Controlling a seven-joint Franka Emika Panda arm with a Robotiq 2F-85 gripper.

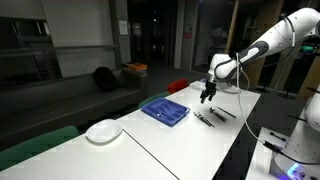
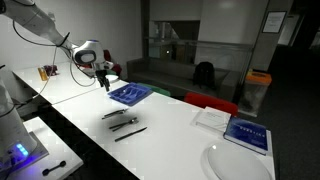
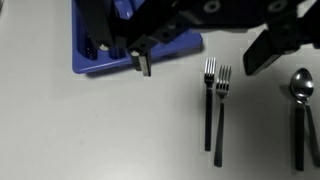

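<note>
My gripper hangs open above the white table, nothing between its fingers. Two forks (image 3: 208,105) with dark handles lie side by side below the gap in the wrist view, tines toward the top. Farther right are two spoons (image 3: 299,115), also dark-handled. A blue tray (image 3: 103,65) takes up the upper left of that view, partly covered by the left finger. From outside, the gripper (image 1: 206,98) is over the table just beyond the tray (image 1: 165,113). In exterior view 2 the loose cutlery (image 2: 123,125) lies in front of the tray (image 2: 130,95).
A dark knife (image 2: 131,134) lies nearer the front edge. A round white dish (image 2: 235,163) sits far from the arm, near a white rack (image 2: 211,119) and a blue box (image 2: 248,134). Much of the table between the tray and the dish is bare.
</note>
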